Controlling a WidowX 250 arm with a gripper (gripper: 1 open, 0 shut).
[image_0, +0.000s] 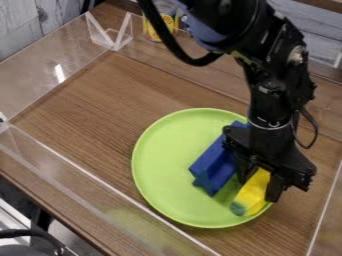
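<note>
A green plate rests on the wooden table. On its right part lie a blue block and, beside it, a yellow object with a dark blue-green end toward the viewer. My black gripper is lowered over the right side of the plate, shut on the yellow object, whose upper part is hidden by the fingers. The blue block is partly behind the gripper.
Clear plastic walls border the table at the left and front. A yellow item stands at the back, partly hidden by the arm. The table's left half is clear.
</note>
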